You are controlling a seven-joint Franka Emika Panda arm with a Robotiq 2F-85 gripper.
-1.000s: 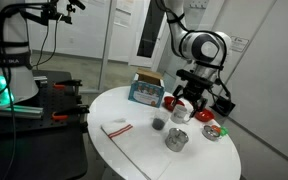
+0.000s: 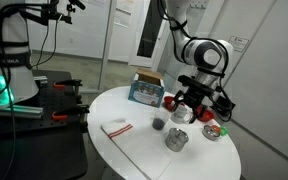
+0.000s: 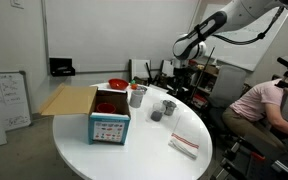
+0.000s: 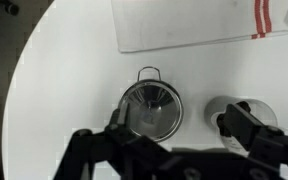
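Above the right side of the round white table, my gripper [image 2: 204, 104] stands open, with no object held between its fingers. A round metal cup [image 2: 176, 140] stands on the table, in front of the gripper in the first exterior view. From the wrist view, this metal cup [image 4: 152, 109] shows its shiny round inside and a small loop at its rim. Beside it is a clear glass [image 4: 222, 108], partly covered by a dark finger. The clear glass [image 2: 161, 120] stands to the left of the metal cup. The white cloth [image 2: 144, 148] with red stripes lies flat.
An open cardboard-topped box [image 3: 109, 128] stands at the back of the table. Red bowls [image 2: 206, 115] and a shiny metal dish [image 2: 211, 132] lie by the arm. Clear table surface surrounds the cloth.
My gripper has come down and slightly to the right in the first exterior view, closer to the clear glass and metal cup. The objects on the table have not visibly moved.
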